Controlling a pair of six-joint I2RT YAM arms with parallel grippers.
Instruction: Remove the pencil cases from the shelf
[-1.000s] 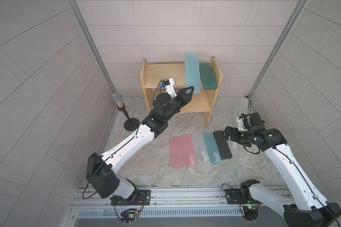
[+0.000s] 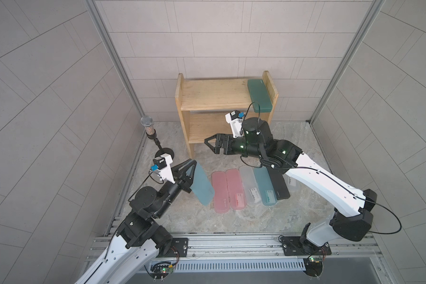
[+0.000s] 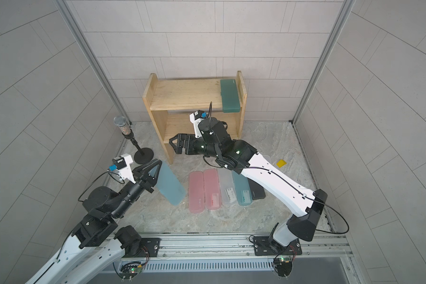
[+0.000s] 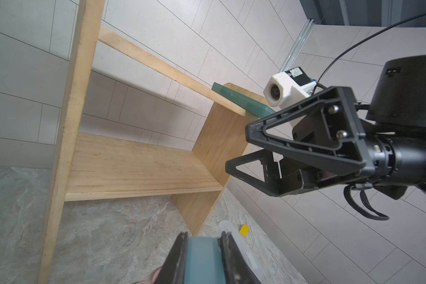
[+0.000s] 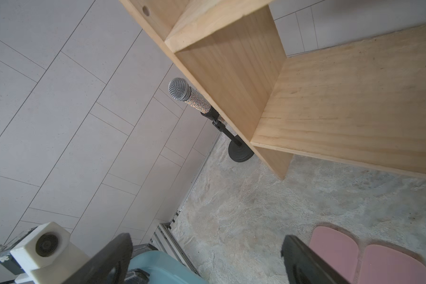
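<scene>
At the front left of the shelf point(image 2: 213, 97), my left gripper point(image 2: 189, 172) is shut on a light blue pencil case point(image 2: 203, 187) that hangs tilted beside the pink cases. The left wrist view shows that case point(image 4: 204, 262) edge-on between the fingers. A dark green pencil case point(image 2: 259, 94) lies on the right end of the top board. My right gripper point(image 2: 214, 144) is in front of the shelf's lower board, open and empty. On the floor lie two pink cases point(image 2: 220, 191), a clear case point(image 2: 250, 184), a blue case point(image 2: 266, 187) and a black case point(image 2: 279, 183).
A microphone on a stand point(image 2: 147, 124) stands left of the shelf. A small yellow block point(image 3: 281, 163) is on the floor at the right. The lower board point(image 5: 355, 94) looks bare where visible. Floor left of the pink cases is clear beneath the held case.
My left gripper has carried the light blue case from above the shelf's top board down to the front left. My right arm has swung leftward from the right side to the shelf front.
</scene>
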